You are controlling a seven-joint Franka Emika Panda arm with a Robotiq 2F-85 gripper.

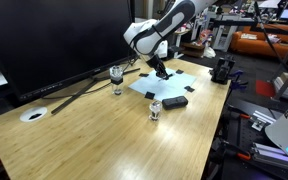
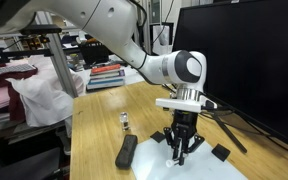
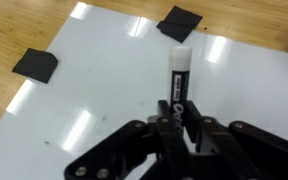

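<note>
My gripper is shut on a slim marker, whose dark body and white end stick out beyond the fingers in the wrist view. Beneath it lies a glossy white board on the wooden table. Exterior view 2 has the gripper low over this board, pointing down. From exterior view 1, the gripper appears small and dark above the board. I cannot tell whether the marker touches the surface. No clear writing shows on the board.
Black patches sit at the board's edges. A dark oblong block lies at its near side, with a clear cup-like item beside it. A clear container stands before the large black screen. The table's left part is mostly free.
</note>
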